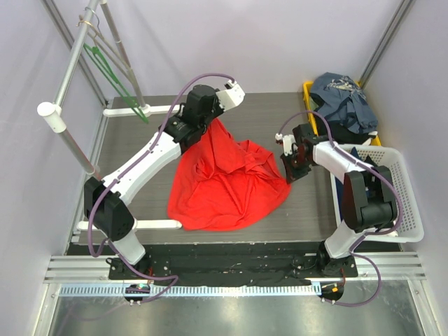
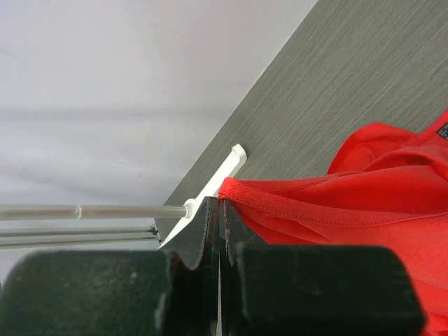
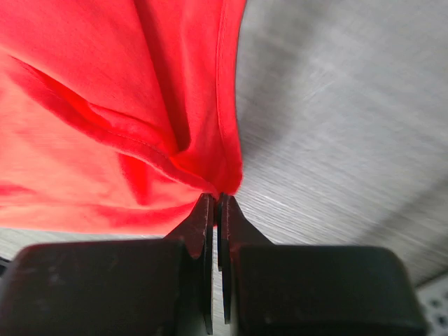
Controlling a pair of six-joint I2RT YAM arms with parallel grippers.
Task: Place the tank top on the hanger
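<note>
A red tank top [image 1: 225, 189] lies crumpled on the grey table, its far end lifted toward my left arm. In the left wrist view, the tip of a red strap [image 2: 336, 203] is pinched in my left gripper, which is shut. My right gripper is shut on the garment's right edge [image 3: 227, 150], close to the table. The green hanger [image 1: 112, 80] hangs from the rack's rail at the upper left, away from both grippers. The left fingertips are hidden by the arm in the top view.
A white rack [image 1: 75, 59] stands along the left side, with feet reaching onto the table [image 1: 308, 210]. At the right are a white basket [image 1: 411, 189] and a yellow bin [image 1: 307, 98] holding dark clothes. Bare table lies between the cloth and the basket.
</note>
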